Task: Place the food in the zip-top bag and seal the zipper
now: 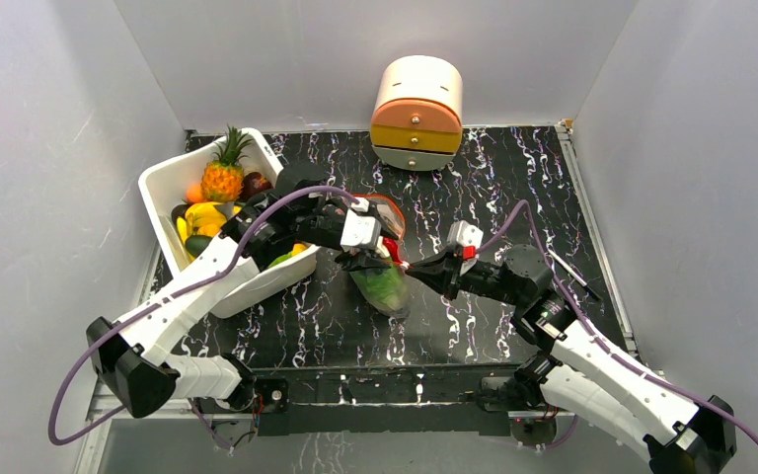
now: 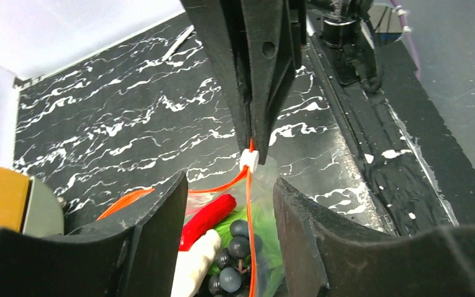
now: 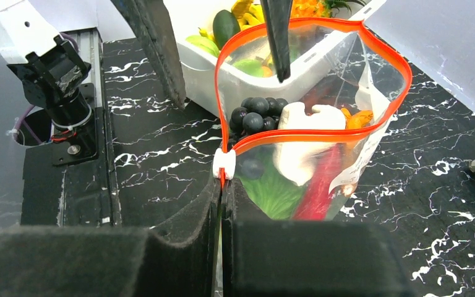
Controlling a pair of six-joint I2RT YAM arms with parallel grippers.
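Note:
A clear zip bag (image 1: 380,291) with an orange zipper rim (image 3: 385,48) holds black grapes (image 2: 238,247), a red pepper (image 2: 207,219), a white item (image 3: 297,117) and leafy green. Its mouth gapes. My right gripper is shut on the zipper end beside the white slider (image 3: 224,164). My left gripper stands open over the bag, fingers either side of the zipper near the slider in its wrist view, apparently not closed on it.
A white bin (image 1: 155,193) of fruit stands left. A small drawer cabinet (image 1: 415,99) is at the back. A white-and-black pen (image 1: 572,274) lies at the right. The front right table is clear.

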